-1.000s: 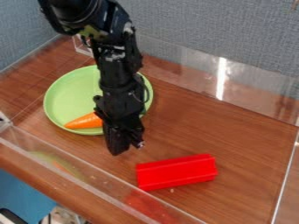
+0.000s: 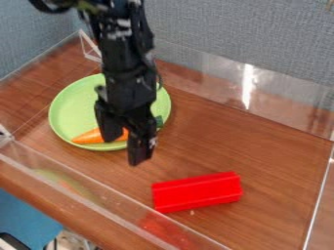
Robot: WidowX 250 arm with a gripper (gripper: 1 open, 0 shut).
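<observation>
A black robot arm reaches down from the top left, its gripper [image 2: 125, 139] low over the front right part of a green plate [image 2: 73, 103], open as far as it shows. An orange carrot [image 2: 92, 138] lies on the plate, partly hidden behind the gripper. A small dark green piece shows at the plate's right, behind the gripper; it is too small to tell what it is. A red block [image 2: 196, 190] lies on the wooden surface to the front right.
The wooden table [image 2: 255, 142] is clear to the right of the plate. Transparent barriers edge it at back, front and sides, with grey walls behind.
The gripper has risen somewhat and shifted slightly left, toward the carrot. The plate and red block have not moved.
</observation>
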